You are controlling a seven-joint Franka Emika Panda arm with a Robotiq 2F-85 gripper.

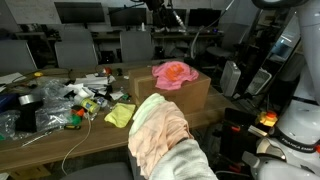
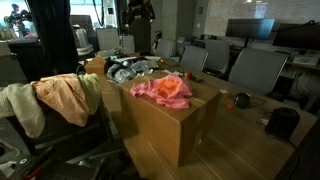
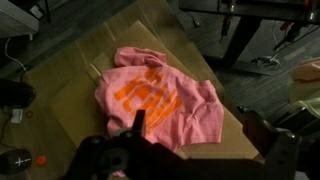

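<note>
A pink cloth with an orange patch lies crumpled on top of a cardboard box. From the wrist view, the cloth spreads over the box top, its orange part uppermost. My gripper is open above it, with dark fingers apart at the lower edge and nothing held between them. In exterior view 2 the cloth sits on the box's near top, while the gripper hangs high behind it near the upper edge.
Plastic bags, tools and small items crowd the left of the wooden table. A yellow cloth lies near the box. Peach cloth and pale cloth drape over something in front. Chairs and monitors stand behind.
</note>
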